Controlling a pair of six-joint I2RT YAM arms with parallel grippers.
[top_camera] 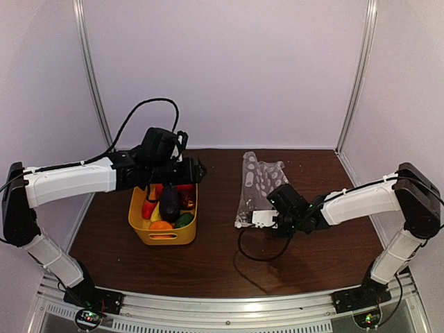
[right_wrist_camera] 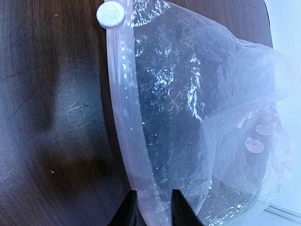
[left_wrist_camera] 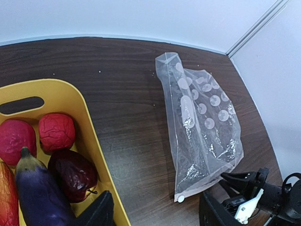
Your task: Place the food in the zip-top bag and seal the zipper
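A clear zip top bag (top_camera: pixel 258 184) with pale oval marks lies flat on the table, its zipper edge toward the front. At one end of that edge sits a round white slider (right_wrist_camera: pixel 110 14). My right gripper is part open over the zipper strip; its two fingers appear on either side of the strip, and contact cannot be told. My left gripper (top_camera: pixel 200 170) is open above the right rim of the food basket, its fingers apart with nothing between them. Inside the yellow basket (top_camera: pixel 165 237) are an eggplant (left_wrist_camera: pixel 40 195), a dark red fruit (left_wrist_camera: pixel 73 174) and an orange (top_camera: pixel 161 226).
More food, including a red round item (left_wrist_camera: pixel 56 132) and a green one (top_camera: pixel 184 220), fills the basket. Bare table (top_camera: pixel 215 243) separates basket and bag. White walls enclose the back and sides.
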